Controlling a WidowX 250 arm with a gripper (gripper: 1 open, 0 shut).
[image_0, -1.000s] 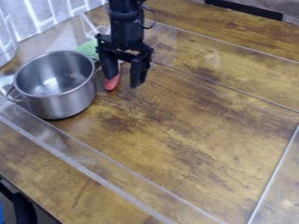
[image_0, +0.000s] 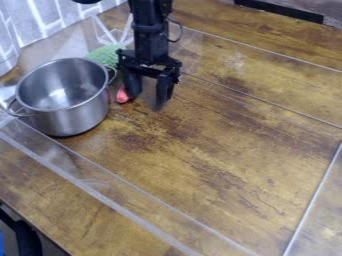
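Note:
My black gripper (image_0: 147, 78) hangs over the wooden table at upper left, just right of a large steel pot (image_0: 60, 95). A small red object (image_0: 123, 95) lies beside the gripper, partly behind it. Whether the fingers hold anything is too small and dark to tell.
A green item (image_0: 102, 56) lies behind the pot on a pale surface at the upper left. The centre and right of the wooden table (image_0: 234, 150) are bare, with the thin pale edges of a clear sheet along it.
The gripper has moved slightly down and to the right over the last second. The pot stands where it was.

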